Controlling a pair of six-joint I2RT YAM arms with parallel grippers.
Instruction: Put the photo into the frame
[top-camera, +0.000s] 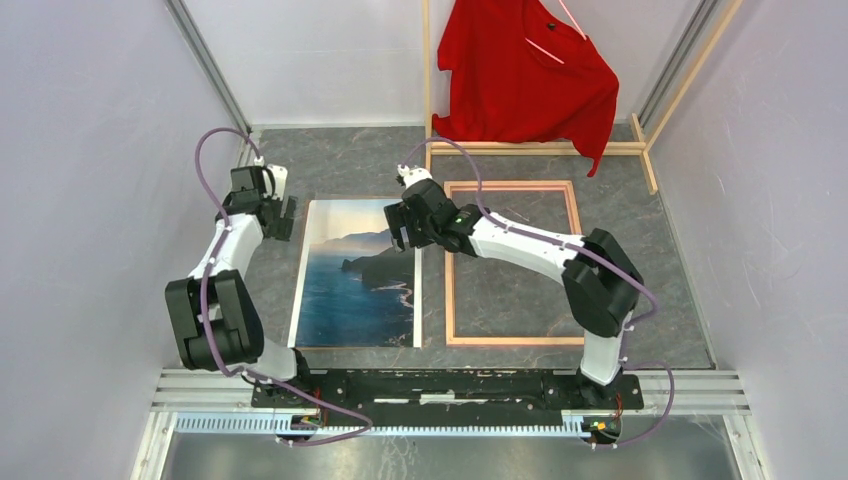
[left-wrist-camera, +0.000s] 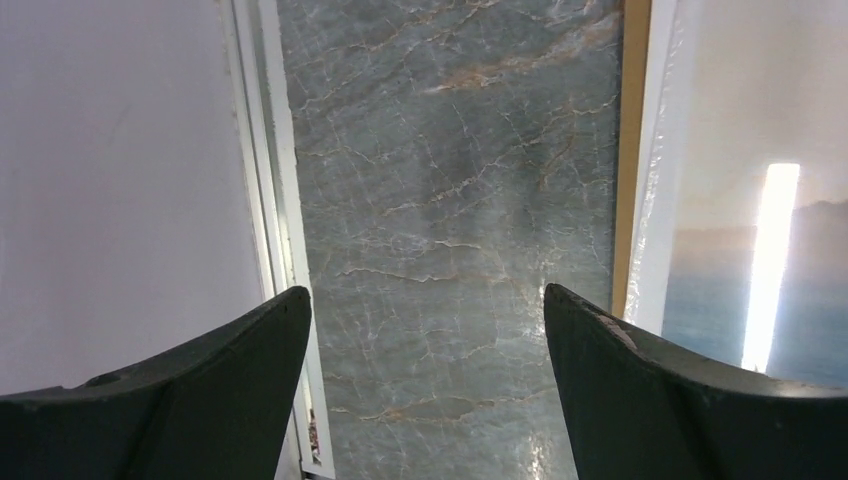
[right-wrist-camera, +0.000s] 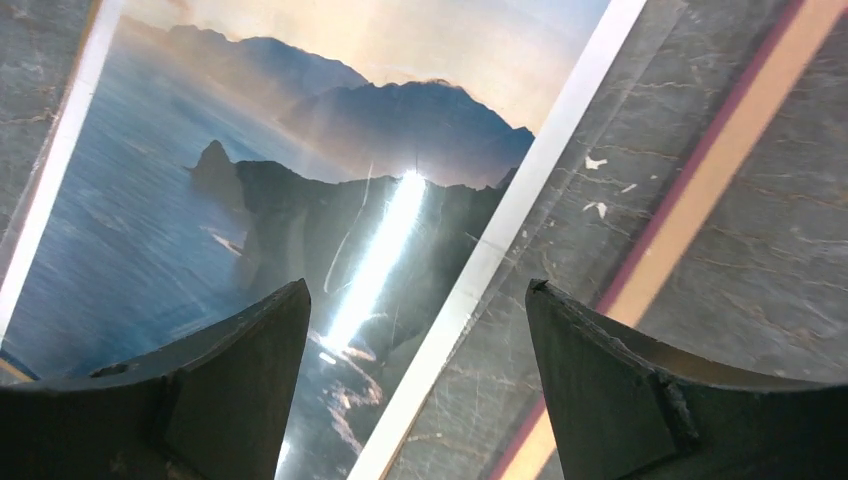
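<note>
The photo (top-camera: 352, 290), a seascape with dark headlands and white borders, lies flat on the grey floor left of the empty wooden frame (top-camera: 515, 341). My left gripper (top-camera: 283, 218) is open above bare floor just left of the photo's upper part; the left wrist view shows the photo's edge (left-wrist-camera: 652, 200) at right. My right gripper (top-camera: 398, 226) is open above the photo's upper right area. In the right wrist view the photo (right-wrist-camera: 270, 250) and the frame's side (right-wrist-camera: 680, 240) show beneath its empty fingers.
A red shirt (top-camera: 520, 80) hangs on a wooden rack at the back right. Walls stand close on both sides. Bare floor shows along the left of the photo and right of the frame.
</note>
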